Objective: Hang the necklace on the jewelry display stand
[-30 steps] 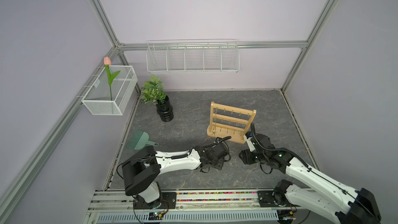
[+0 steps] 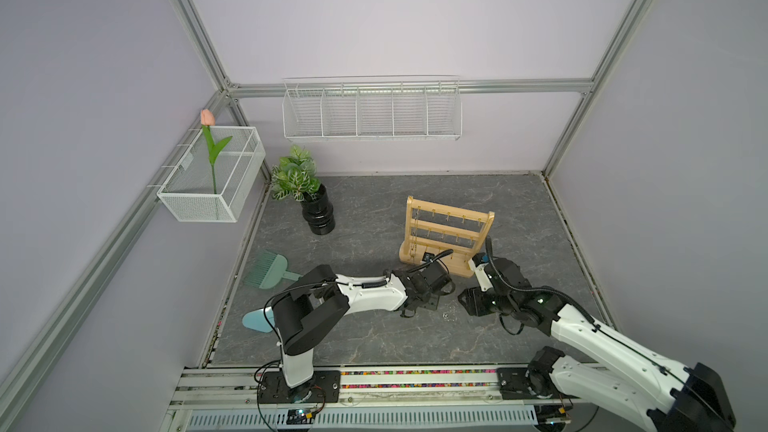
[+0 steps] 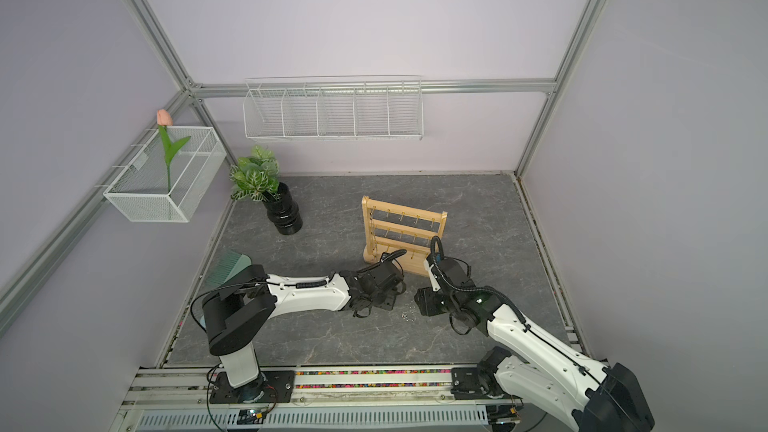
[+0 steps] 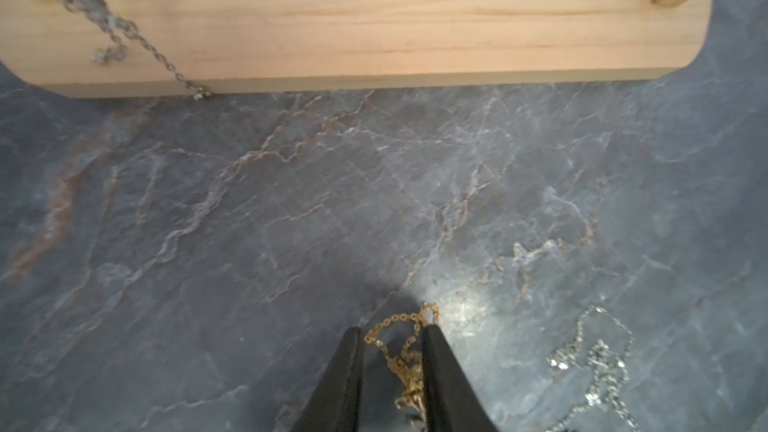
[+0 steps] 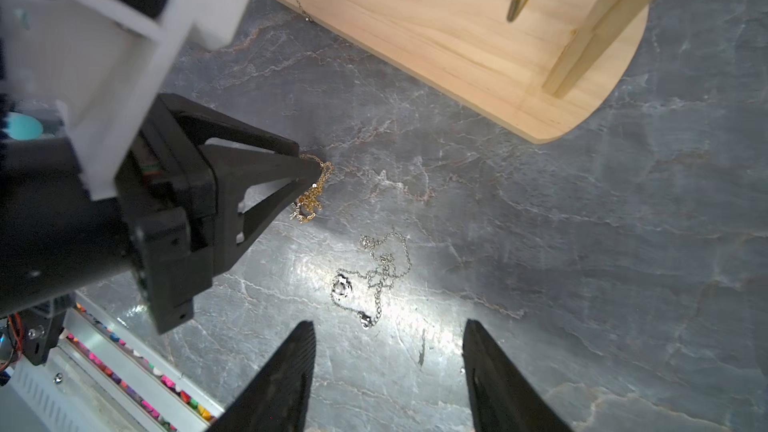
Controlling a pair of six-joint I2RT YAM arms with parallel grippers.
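In the left wrist view a tangled gold chain (image 4: 408, 376) lies on the grey table between and beside the fingertips of my left gripper, which stands partly open just over it. A silver necklace (image 5: 376, 276) lies to the right of it. The wooden display stand (image 2: 444, 212) is behind both grippers, with a silver chain (image 4: 160, 56) hanging at its left end. My right gripper stands open above the table near the silver necklace, nothing between its fingers.
A potted plant (image 2: 318, 212) stands at the back left. A green dustpan (image 2: 265, 270) lies left of the left arm. The table at the back right is clear.
My left arm has moved right and toward the back, nearer the stand. The right arm has shifted only slightly.
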